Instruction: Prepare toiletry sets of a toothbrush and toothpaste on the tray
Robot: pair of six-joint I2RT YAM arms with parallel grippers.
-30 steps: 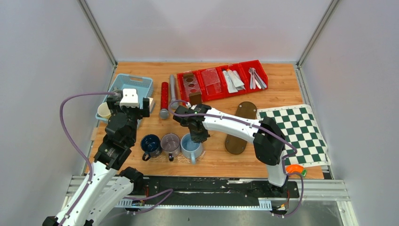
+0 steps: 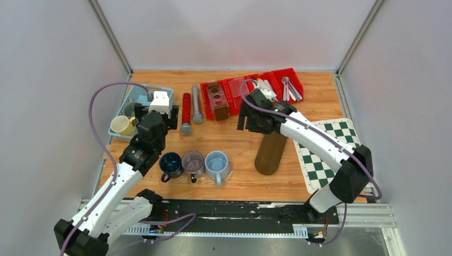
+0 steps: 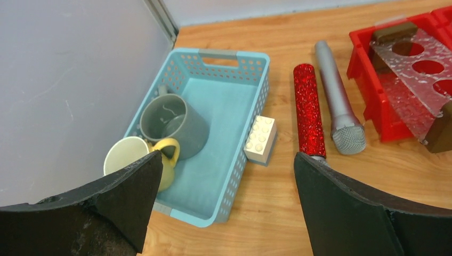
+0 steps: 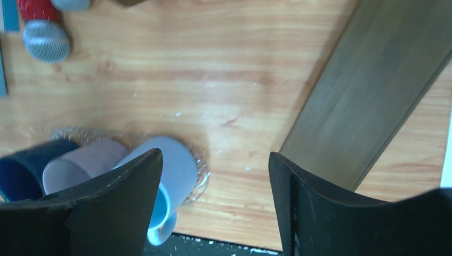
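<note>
The red sectioned tray (image 2: pixel 236 111) at the back right holds a clear holder with round holes (image 3: pixel 408 64), white tubes, partly hidden by my right arm, and utensils (image 2: pixel 289 88) too small to identify surely. My left gripper stands open above the table's left, near the blue basket (image 3: pixel 210 117), with nothing between its fingers. My right gripper hangs open in front of the red tray, above the table between the light-blue mug (image 2: pixel 217 165) and a brown board (image 4: pixel 362 90), with nothing between its fingers.
Three mugs line the front. A red microphone (image 3: pixel 306 106), a grey one (image 3: pixel 336 90) and a white block (image 3: pixel 259 136) lie beside the basket, which holds mugs. A checkered mat (image 2: pixel 336 130) lies at right. The middle of the table is clear.
My right gripper has risen away from the light-blue mug toward the back right, near the red tray. The left arm has shifted slightly to the right.
</note>
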